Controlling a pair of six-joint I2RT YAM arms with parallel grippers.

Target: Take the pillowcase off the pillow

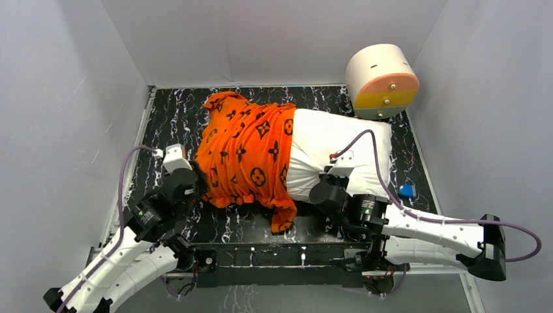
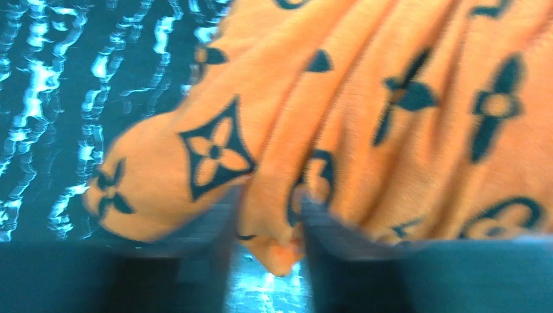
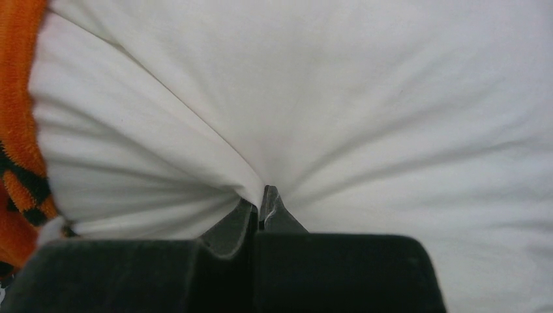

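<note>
The orange pillowcase [image 1: 241, 156] with dark flower prints is bunched over the left part of the white pillow [image 1: 339, 143], whose right part is bare. My right gripper is shut on a pinched fold of white pillow fabric, a short way right of the orange edge. My left gripper is at the left end of the pillowcase, over its loose lower tip, fingers blurred and apart with orange cloth between and below them; whether they grip it is unclear.
A white cabinet with coloured drawers [image 1: 381, 85] stands at the back right. A small blue object [image 1: 407, 191] lies right of the pillow. Grey walls enclose the black marbled table [image 1: 169, 117]; its left strip is clear.
</note>
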